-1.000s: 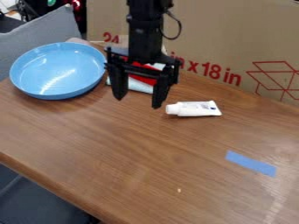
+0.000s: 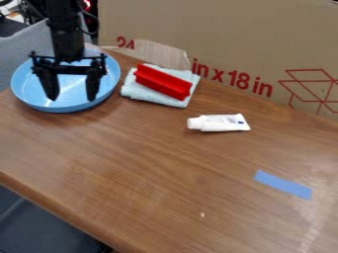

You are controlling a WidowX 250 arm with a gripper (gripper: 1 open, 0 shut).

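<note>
My black gripper [image 2: 70, 80] is over the light blue bowl [image 2: 39, 101] at the upper left, its fingers apart and nothing seen between them. Right of the bowl a red block [image 2: 162, 81] rests on a folded pale cloth [image 2: 142, 94]. A white tube [image 2: 219, 123] lies on the wooden table [image 2: 158, 188], right of the cloth.
A cardboard box [image 2: 271, 44] stands along the back. A strip of blue tape [image 2: 283, 185] is on the table at the right. The middle and front of the table are clear. The table's edge runs at the lower left.
My gripper has moved left and back, from in front of the red block and cloth to over the blue bowl, uncovering the block. The objects on the table look unmoved.
</note>
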